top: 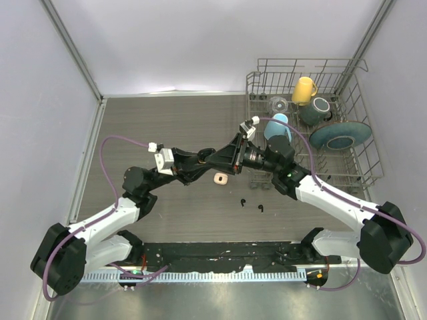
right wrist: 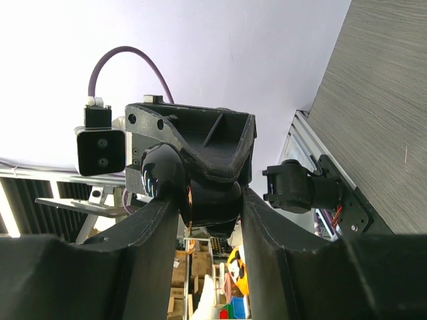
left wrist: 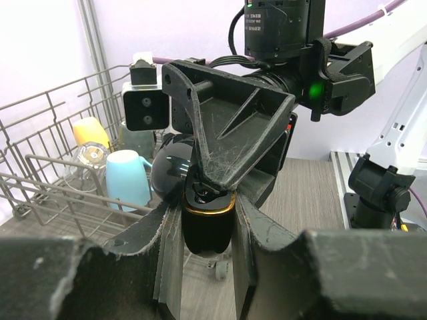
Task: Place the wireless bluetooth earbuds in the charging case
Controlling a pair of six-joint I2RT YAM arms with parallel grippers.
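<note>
Above the middle of the table is the glossy black charging case (top: 206, 153), with a gold line on its body; its rounded lid (left wrist: 172, 163) appears swung open. My left gripper is shut on the case body, which shows between its fingers. From the other side, my right gripper is also shut on the case, close beside the lid. In the top view the two grippers meet at the case and hide most of it. Two small black earbuds (top: 243, 202) (top: 261, 208) lie apart on the table, right of centre.
A small cream piece with a dark centre (top: 221, 179) lies on the table below the grippers. At the back right stands a wire dish rack (top: 257, 87) holding cups, a glass and a plate. The left part of the table is clear.
</note>
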